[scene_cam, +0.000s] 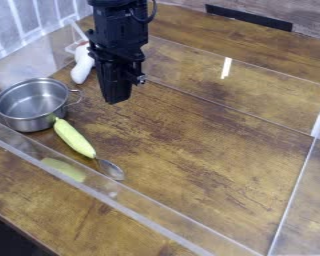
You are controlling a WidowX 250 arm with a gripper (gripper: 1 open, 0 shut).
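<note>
My black gripper [117,85] hangs raised at the upper left, above the wooden table, shut with nothing visible between its fingers. Below it to the left, a steel pot [32,108] with handles stands on the table. A yellow corn cob [73,137] lies just right of the pot, and a metal spoon [109,168] lies at its lower end. A white object [81,65] is partly hidden behind the arm.
Clear plastic walls [149,218] border the workspace at front, right and back. The middle and right of the table [216,140] are bare.
</note>
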